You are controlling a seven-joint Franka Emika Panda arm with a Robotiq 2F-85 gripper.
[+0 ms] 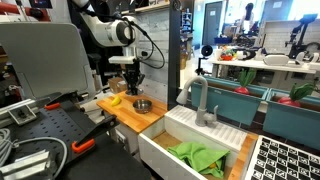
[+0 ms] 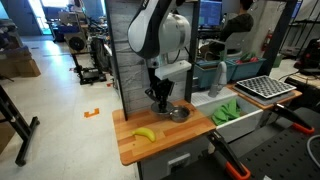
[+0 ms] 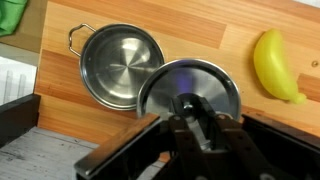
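A steel pot (image 3: 112,78) with side handles stands uncovered on the wooden counter. My gripper is shut on the dark knob of a round metal lid (image 3: 222,88). In the wrist view the lid is to the right of the pot and overlaps a little of its rim; whether the two touch I cannot tell. From the second exterior side, the lid (image 2: 160,107) appears left of the pot (image 2: 180,114). The fingertips on the knob are mostly hidden by the dark gripper body.
A yellow banana (image 3: 275,66) lies on the wood beyond the lid. The sink basin (image 1: 180,147) beside the counter holds a green cloth (image 1: 198,157), and a tall faucet (image 1: 203,100) rises at its back. A grey wall panel stands behind the arm.
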